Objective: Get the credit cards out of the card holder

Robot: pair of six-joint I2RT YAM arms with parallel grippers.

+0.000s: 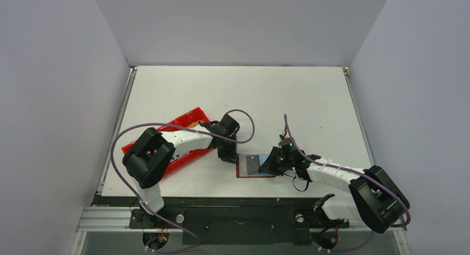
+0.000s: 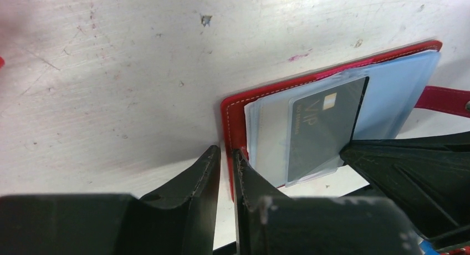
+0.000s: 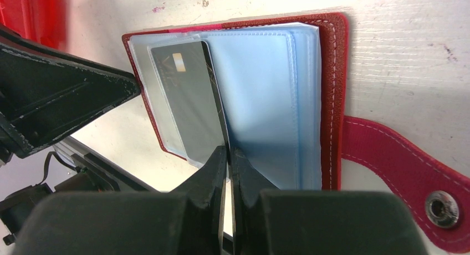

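The red card holder (image 3: 334,72) lies open on the table, its clear and light-blue sleeves (image 3: 255,88) facing up. A dark grey VIP card (image 2: 323,125) sits partly in a clear sleeve toward the left side. My right gripper is shut at this card's right edge, the edge running down between its fingertips. At the holder's left border, my left gripper is shut with the thin red edge between its fingertips. The lower right corner of the card is hidden behind the right fingers.
A red tray (image 1: 191,156) holding some items stands at the left, partly under the left arm. The holder's strap with a metal snap (image 3: 442,208) extends to its right. The back and right of the white table (image 1: 288,94) are clear.
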